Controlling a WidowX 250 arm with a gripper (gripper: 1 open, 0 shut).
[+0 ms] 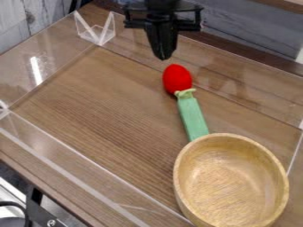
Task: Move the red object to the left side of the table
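Note:
A rounded red object (178, 78) rests on the wooden table, right of centre and toward the back. Just below it in the view lies a long green object (193, 117), its upper end close to or touching the red one; I cannot tell if they are joined. My dark gripper (164, 55) comes in from the top edge and hangs above and slightly left of the red object, apart from it in the view. Its fingers overlap from this angle, so their gap does not show clearly. I see nothing held in it.
A large tan bowl (231, 146) stands at the front right, just past the green object's lower end. The left and middle of the wooden table (101, 115) are bare except for a clear plastic object at the back left. Raised edges run along the table's left and back sides.

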